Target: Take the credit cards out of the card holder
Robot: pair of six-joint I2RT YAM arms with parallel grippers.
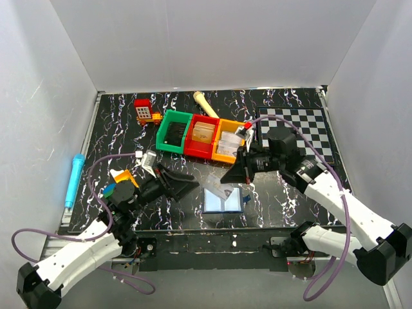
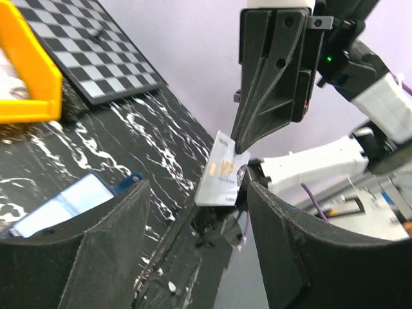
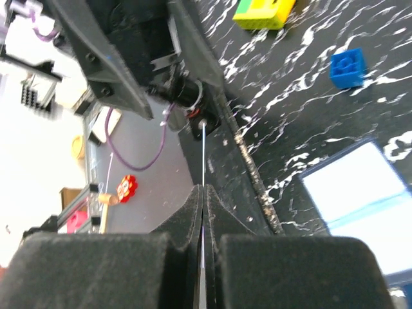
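A thin grey card (image 1: 217, 187) with gold lettering (image 2: 226, 168) juts from my right gripper (image 1: 226, 179), which is shut on one end of it. The right wrist view shows the card (image 3: 204, 154) edge-on as a narrow line. My left gripper (image 1: 194, 185) stands open to the left of the card; in the left wrist view, nothing is between its fingers and the card lies beyond them. Below both grippers, a flat white sleeve with a blue border, seemingly the card holder (image 1: 222, 205), lies on the dark marbled table.
Green (image 1: 162, 143), red (image 1: 195, 152) and orange (image 1: 222, 158) bins with contents stand behind the work area. A chessboard (image 1: 309, 129) lies at back right. Toy bricks (image 1: 124, 177) lie beside the left arm, a blue brick (image 3: 347, 68) among them. The table's front edge is close.
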